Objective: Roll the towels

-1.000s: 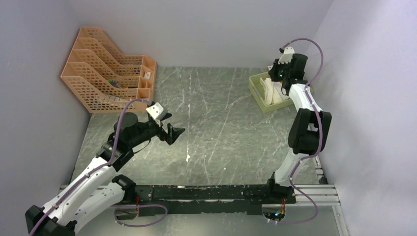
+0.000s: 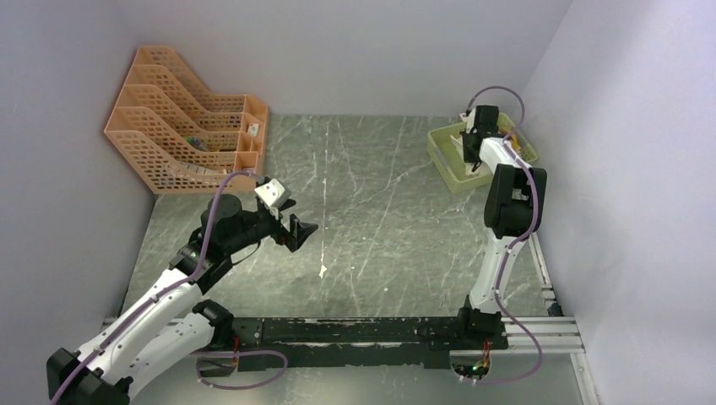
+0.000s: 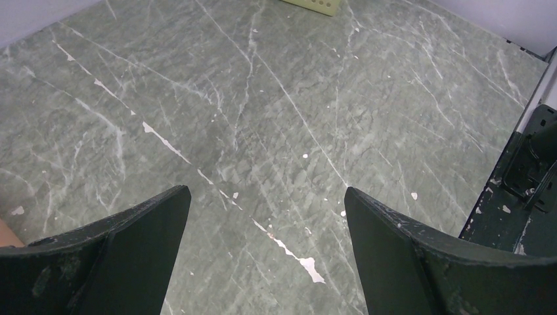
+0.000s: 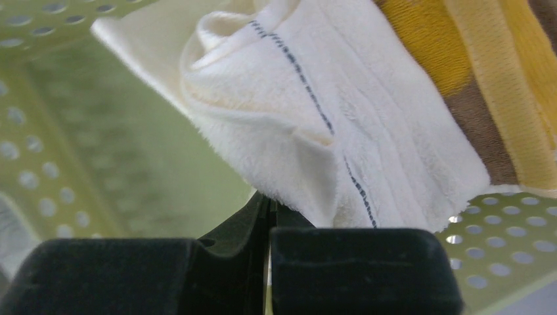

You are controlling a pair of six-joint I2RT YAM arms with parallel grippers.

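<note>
A white towel (image 4: pixel 368 111) with a dark dashed stripe lies folded in the green basket, its near edge bunched up. Beside it shows a yellow and brown towel (image 4: pixel 473 72). My right gripper is down in the basket, its fingertips together against the white towel's lower edge; no cloth can be made out between them. From the top view, the right arm's wrist hides much of the basket's contents. Over bare table, my left gripper stands open and empty, far from the towels.
The green basket (image 2: pixel 450 173) stands at the back right, near the wall. An orange tiered rack (image 2: pixel 139 135) occupies the back left. Between them the grey marbled table (image 2: pixel 380 211) is clear.
My right arm has moved left and lower, bringing its gripper from above the basket's back down into it. The left arm has stayed practically still.
</note>
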